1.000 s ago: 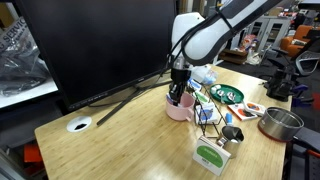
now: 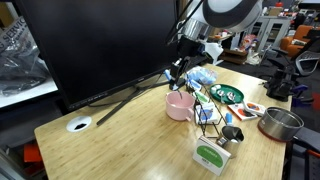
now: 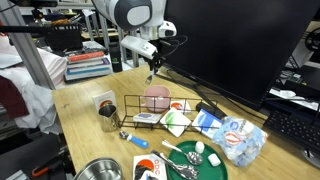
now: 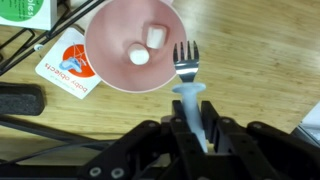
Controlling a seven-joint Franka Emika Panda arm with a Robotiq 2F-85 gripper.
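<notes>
A fork (image 4: 188, 65) with silver tines and a pale blue handle is held in my gripper, which is shut on the handle. In the wrist view its tines point toward the pink bowl (image 4: 105, 72) and overlap the bowl's edge. Inside the bowl lie two small white pieces (image 4: 138, 54). Exterior view 1 has the gripper (image 2: 178, 82) just above the pink bowl (image 2: 179, 108), which stands on the wooden table. From exterior view 2, the bowl (image 3: 158, 92) is behind the black wire rack (image 3: 146, 121).
A metal pot (image 2: 280, 123), a green plate (image 2: 227, 94) and a metal cup (image 2: 232, 135) stand near the rack. A white box with a green face (image 2: 211, 155) is at the front. Bare table (image 2: 105, 145) lies left of the bowl.
The arm has risen, bringing the gripper from low at the bowl to above it. The bowl and the other table objects look unmoved.
</notes>
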